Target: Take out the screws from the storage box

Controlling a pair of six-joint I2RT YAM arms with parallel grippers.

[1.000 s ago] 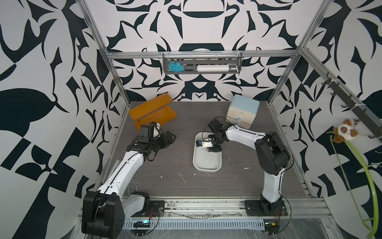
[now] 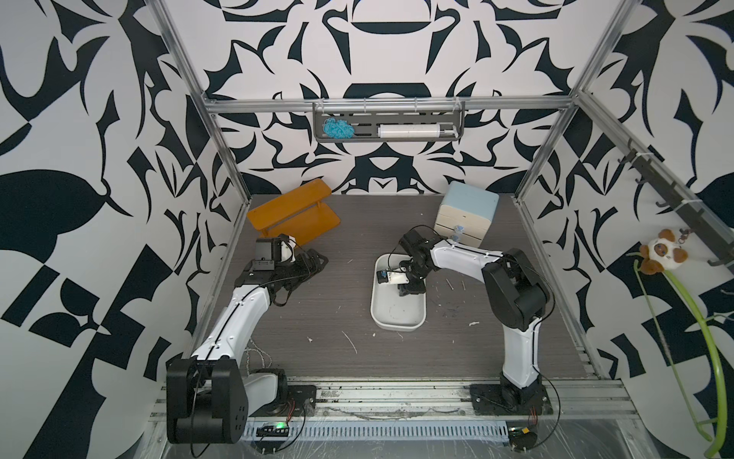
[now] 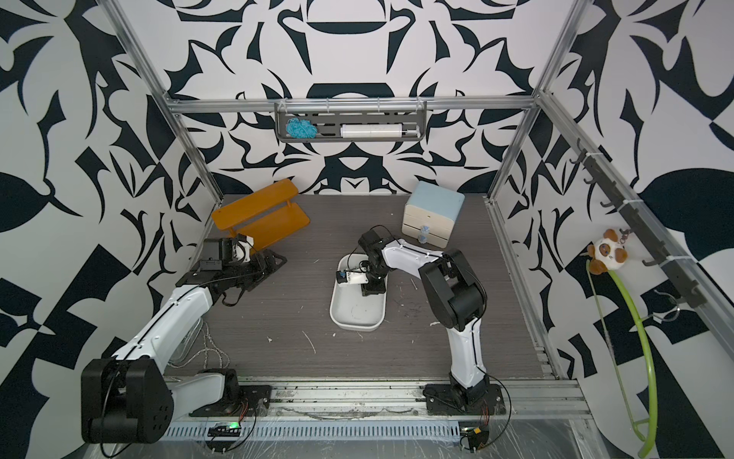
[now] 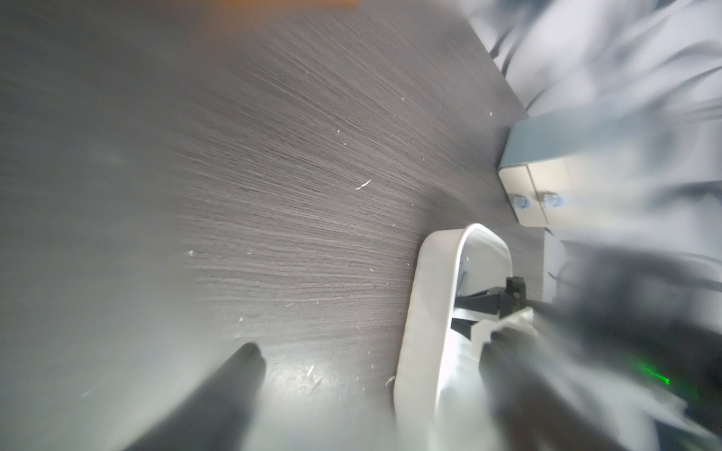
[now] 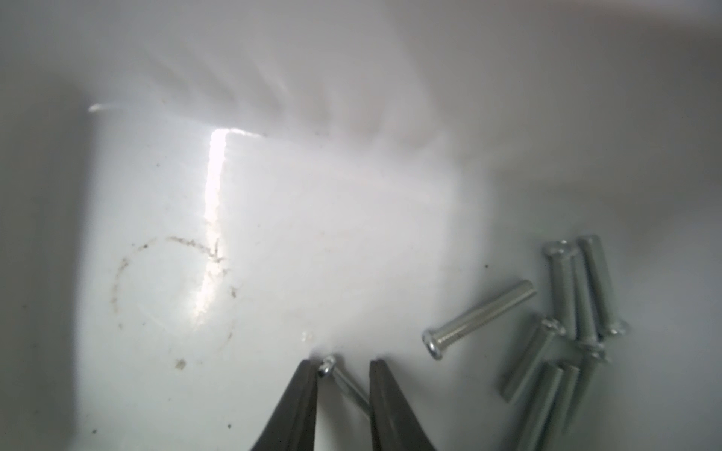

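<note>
Several silver screws lie in the white storage box point(image 2: 398, 317), which stands mid-table. In the right wrist view one screw point(image 5: 348, 386) lies between the part-open fingers of my right gripper, its head close to the left fingertip. To its right a lone screw point(image 5: 478, 318) lies at a slant, and more screws point(image 5: 562, 293) are clustered toward the box wall. From above, the right arm covers the back part of the box. My left gripper is open over bare table left of the box, nothing between its fingers.
An orange stand point(image 2: 294, 214) is behind the left gripper. At the back right stands a blue-topped drawer unit point(image 2: 466, 214), close to the right arm. Screws or small bits lie on the table right of the box. The front of the table is mostly clear.
My left arm has shifted slightly to the left and back from the box. The right gripper has stayed in the box with only slight movement.
</note>
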